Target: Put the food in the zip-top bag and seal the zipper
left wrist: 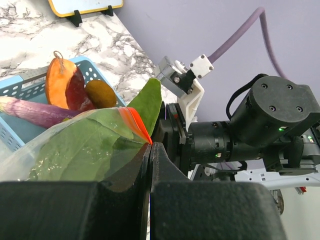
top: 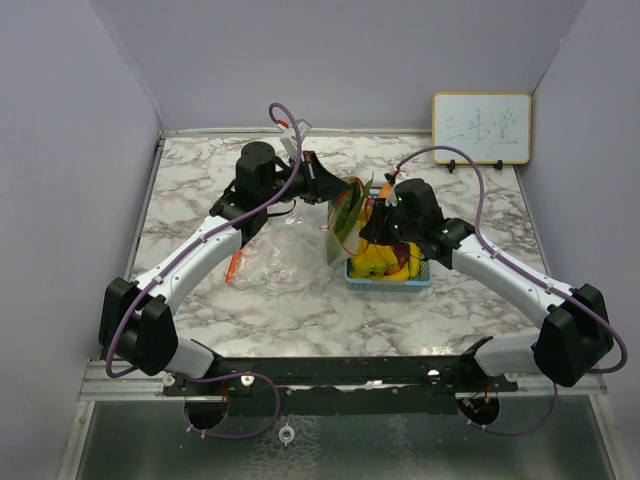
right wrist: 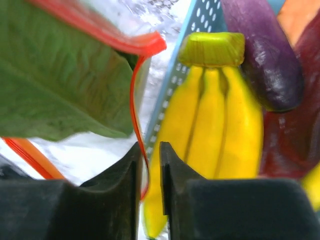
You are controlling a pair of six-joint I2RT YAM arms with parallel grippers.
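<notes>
The clear zip top bag (top: 338, 235), with green leafy food (top: 349, 210) inside, hangs upright with its orange-red zip edge spread in a loop. At its far side my left gripper (top: 345, 190) is shut on the rim; the left wrist view shows the orange zip strip (left wrist: 136, 122) running to its fingertips. My right gripper (top: 367, 234) is at the near right side of the mouth. In the right wrist view its fingers stand part open, and the thin red rim (right wrist: 135, 107) passes down between its fingertips, close to the left finger (right wrist: 131, 162).
Right beside the bag stands a blue basket (top: 388, 285) holding bananas (right wrist: 212, 115), an eggplant (right wrist: 267, 55) and other food. Another clear bag (top: 285, 250) lies flat on the left. A whiteboard (top: 482, 125) stands at the back right. The table's front is clear.
</notes>
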